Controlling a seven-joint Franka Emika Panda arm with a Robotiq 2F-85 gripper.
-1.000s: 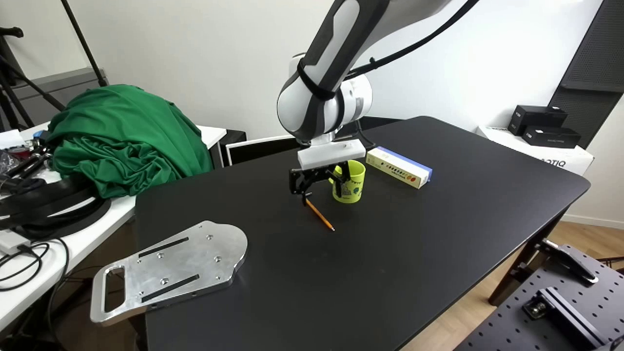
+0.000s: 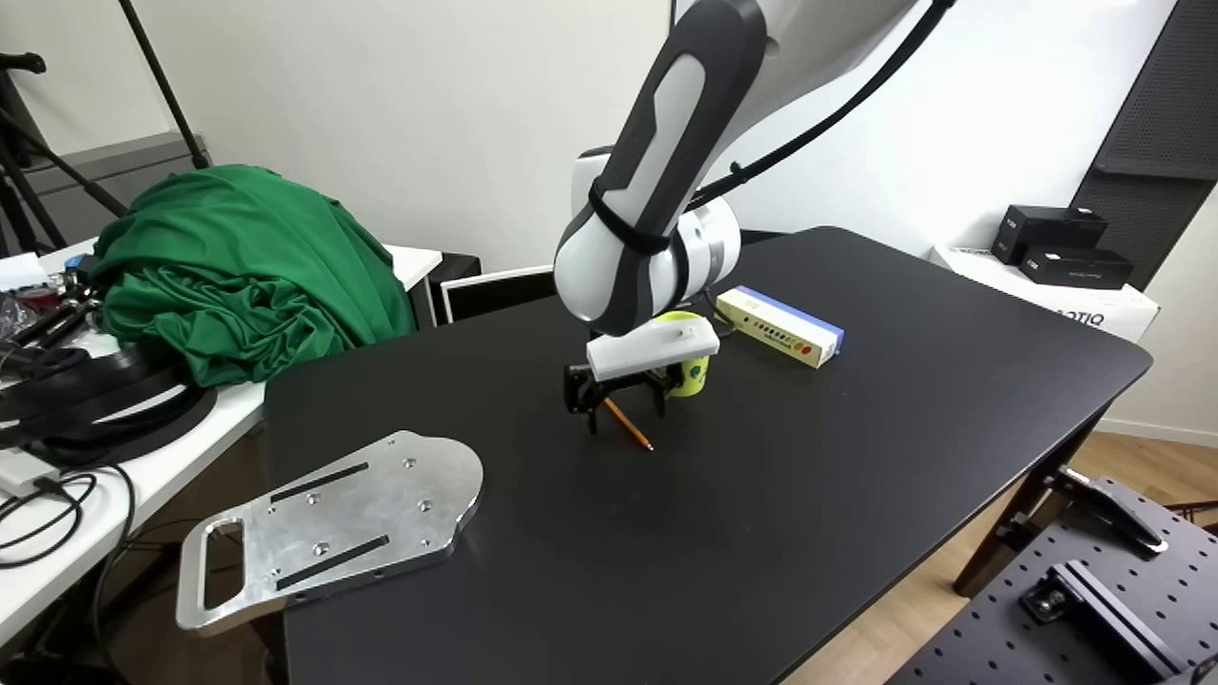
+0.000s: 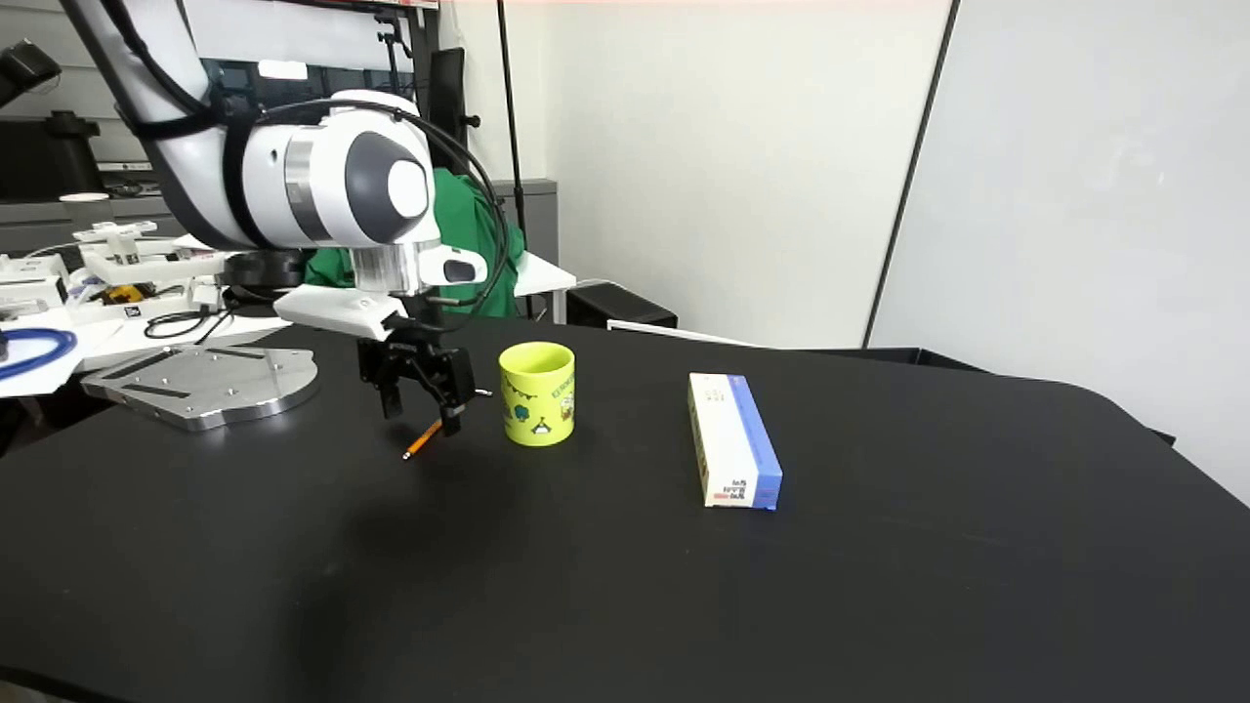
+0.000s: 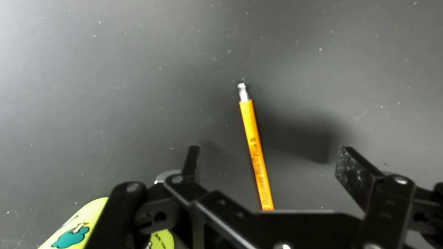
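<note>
An orange pen with a silver tip lies on the black table, its rear part hidden behind the gripper body in the wrist view. My gripper is open above it, one finger on each side of the pen and nothing held. From the side, the gripper hangs low over the pen, fingertips close to the table; whether they touch it I cannot tell. Just beside the gripper stands a yellow-green mug, upright, with printed pictures. In the other exterior view the gripper partly covers this mug.
A white and blue box lies beyond the mug. A flat metal plate with a handle slot rests at the table's left edge. Toward the front and right, the table is bare.
My gripper has come down toward the table over the pen, still open. The pen, mug and box have stayed in place.
</note>
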